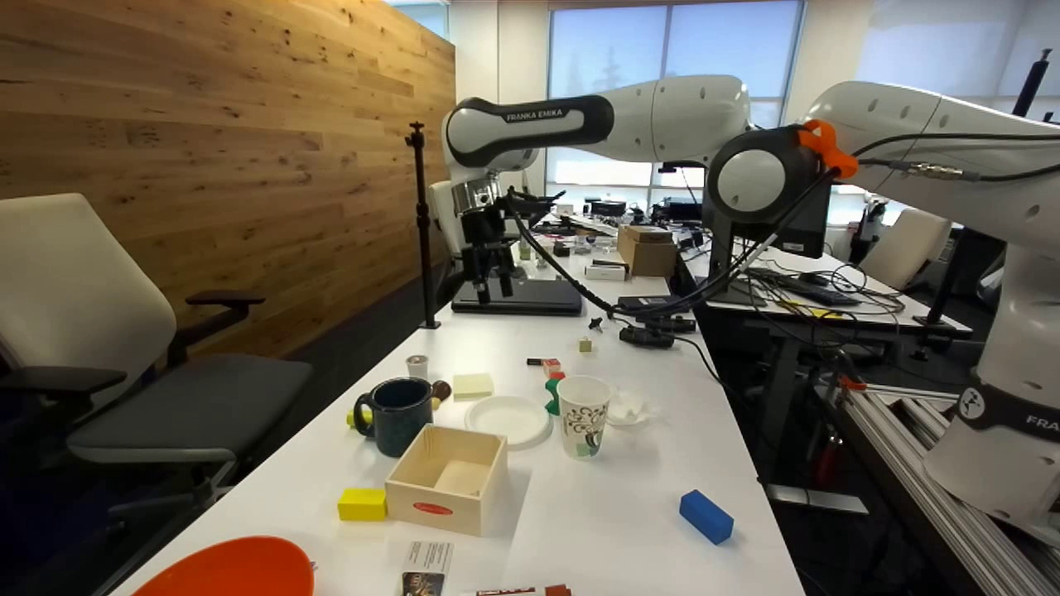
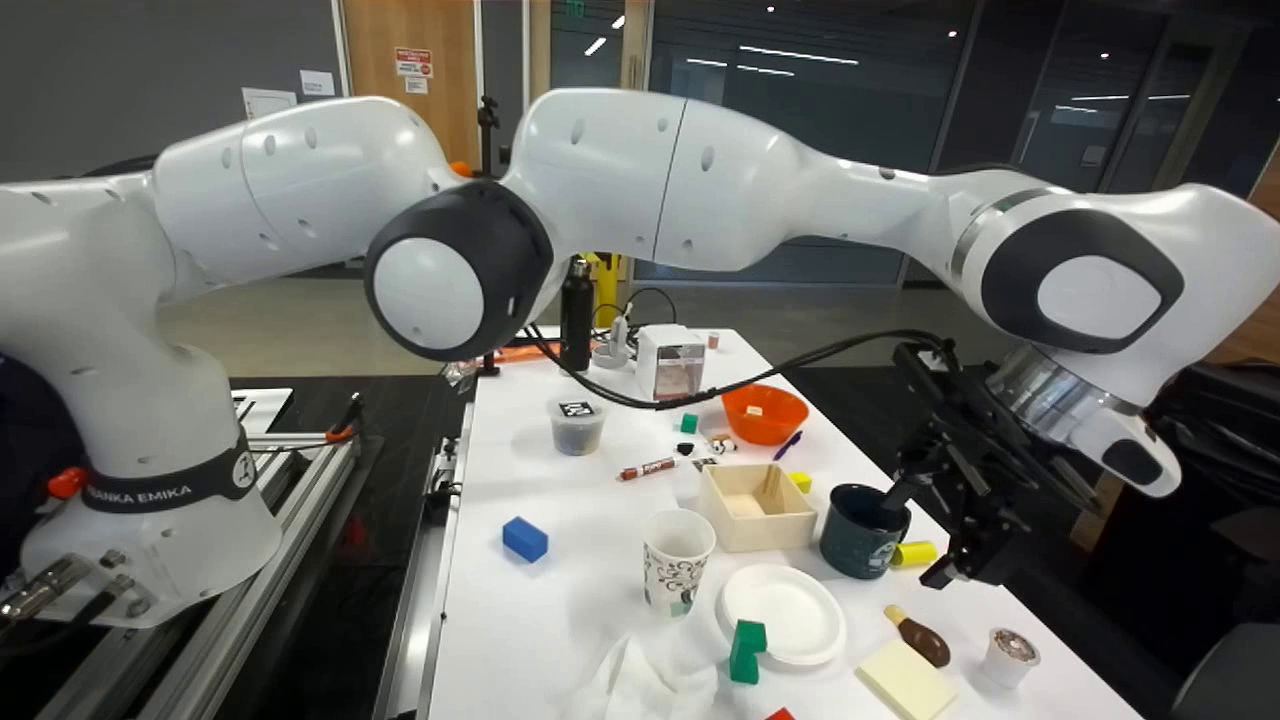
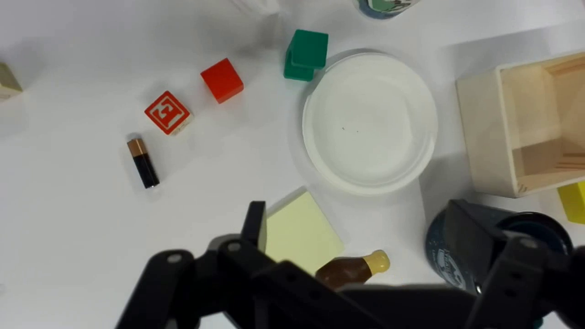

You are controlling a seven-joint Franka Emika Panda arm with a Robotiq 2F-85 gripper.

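Well above the far part of the table, my gripper (image 1: 494, 292) points downward with its fingers apart and nothing between them. The wrist view has the two fingertips of the gripper spread over a pale yellow note pad (image 3: 302, 233), a brown bottle-shaped piece (image 3: 351, 269) with a tan tip, and a dark mug (image 3: 444, 257). The right finger and the gripper body partly cover the mug and the brown piece. A white plate (image 3: 370, 123) lies ahead of the fingers, with a green block (image 3: 308, 50) by its rim.
An open wooden box (image 1: 446, 477) stands beside the mug, near a patterned cup (image 1: 583, 417) and a yellow block (image 1: 362, 505). A blue block (image 1: 706, 516) lies apart. Red cube (image 3: 222, 80), letter block (image 3: 167, 112) and battery (image 3: 143, 162) sit amid free tabletop.
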